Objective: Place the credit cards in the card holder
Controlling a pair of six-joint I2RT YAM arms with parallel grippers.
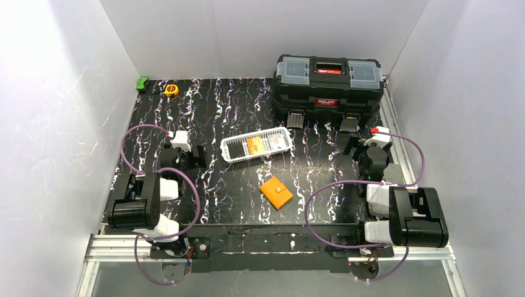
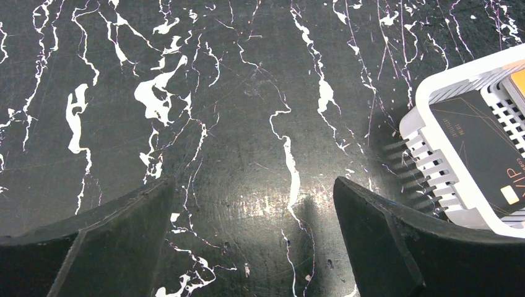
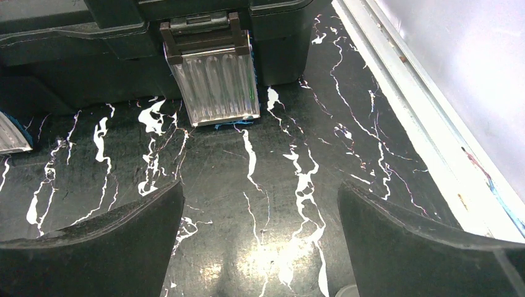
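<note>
In the top view a white slotted basket (image 1: 226, 151) lies mid-table with several cards in it, among them a black card (image 1: 236, 150) and an orange one (image 1: 254, 145). The orange card holder (image 1: 275, 192), closed with a snap, lies in front of it. My left gripper is open and empty over bare table at the left; the basket and black card (image 2: 473, 145) show at its right. My right gripper stands open and empty at the right, facing the toolbox.
A large black toolbox (image 1: 328, 93) fills the back right. A yellow tape measure (image 1: 171, 90) and green object (image 1: 142, 83) sit at back left. A white rail (image 3: 408, 124) runs along the right wall. The table around the holder is clear.
</note>
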